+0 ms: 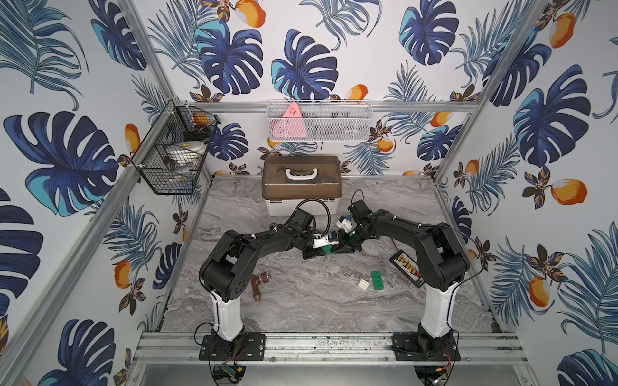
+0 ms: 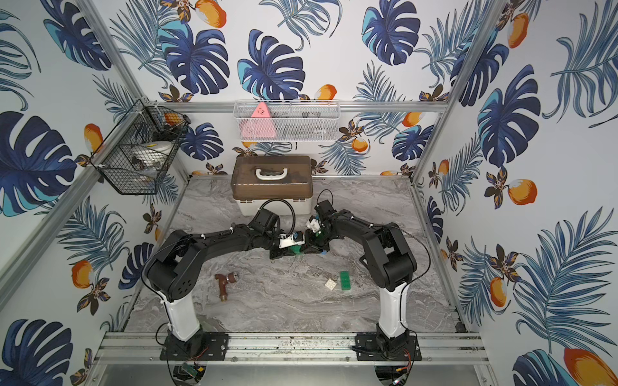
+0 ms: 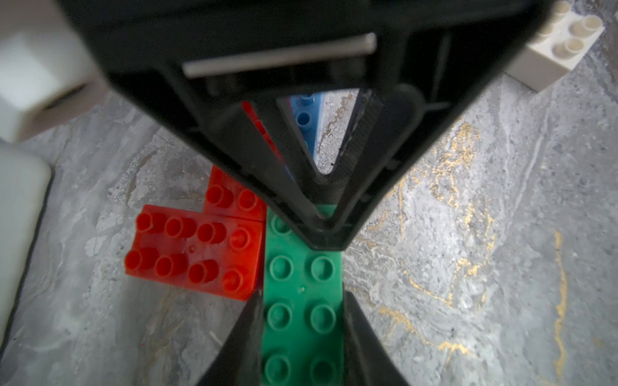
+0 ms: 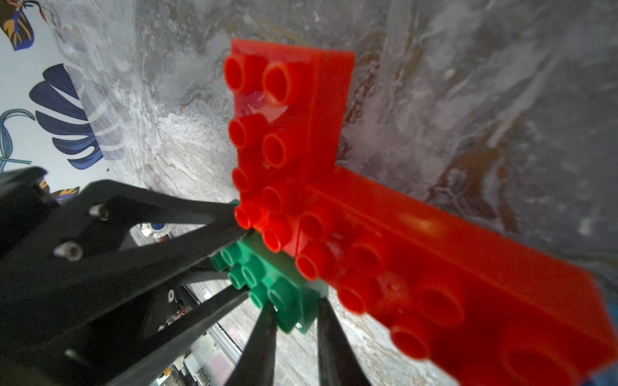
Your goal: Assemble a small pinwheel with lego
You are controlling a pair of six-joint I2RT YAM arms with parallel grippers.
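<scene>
A green brick (image 3: 302,289) lies in my left gripper, which is shut on it. Red bricks (image 3: 186,251) form a stepped shape against its side, and a blue brick (image 3: 306,115) shows behind my right gripper's body in the left wrist view. My right gripper is shut on the brick assembly at the centre of the table; exactly which brick sits between its fingers is hard to tell. In the top left view both grippers meet just in front of the storage box (image 1: 301,183).
A white brick (image 1: 363,283), a green brick (image 1: 377,280) and a black tray (image 1: 407,267) lie at front right. A brown tool (image 1: 257,283) lies at front left. The front middle of the table (image 1: 309,302) is clear.
</scene>
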